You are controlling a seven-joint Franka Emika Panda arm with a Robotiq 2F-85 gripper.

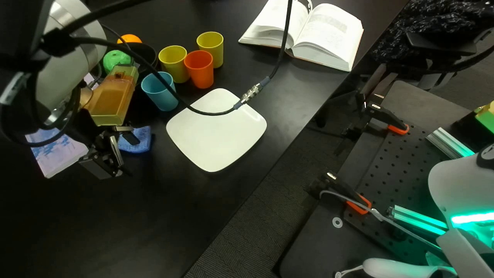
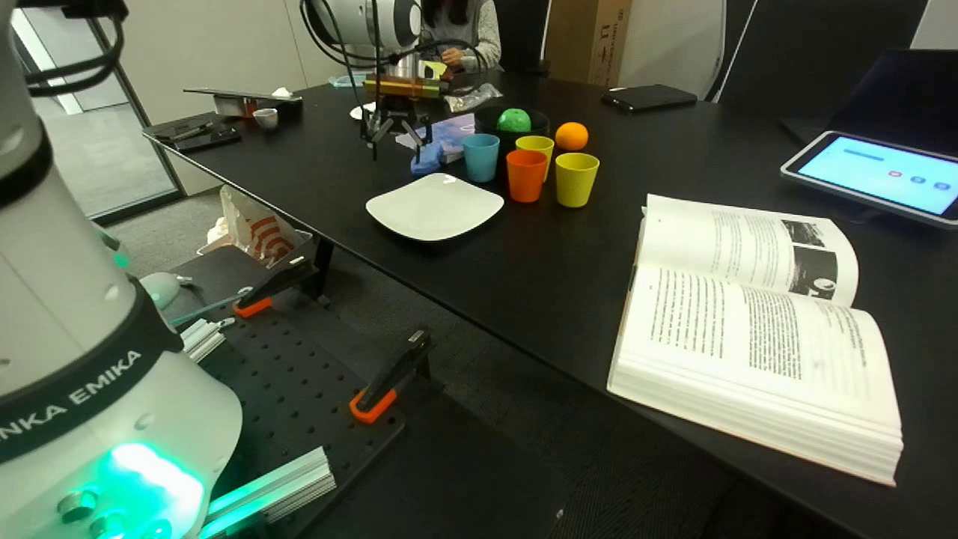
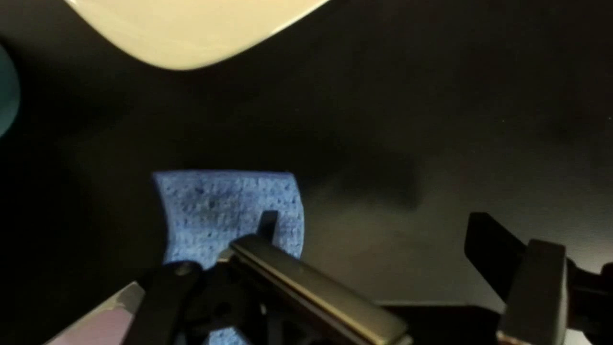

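A blue sponge (image 1: 137, 139) lies on the black table, left of a white square plate (image 1: 216, 132) and apart from it. My gripper (image 1: 126, 158) is low over the table beside the sponge, its fingers wide open and empty. In the wrist view the left finger (image 3: 310, 287) overlaps the blue sponge (image 3: 230, 201) and hides its lower part; whether it touches cannot be told. The right finger (image 3: 534, 287) stands over bare table. Exterior view 2 has the gripper (image 2: 397, 151) just left of the sponge (image 2: 426, 160).
Behind the plate stand a blue cup (image 1: 158, 92), an orange cup (image 1: 200, 69) and two yellow cups, one yellow cup (image 1: 211, 48) farther back. A green ball (image 1: 115, 60) sits in a black bowl. An open book (image 1: 305, 32) lies far right. The table's front left is clear.
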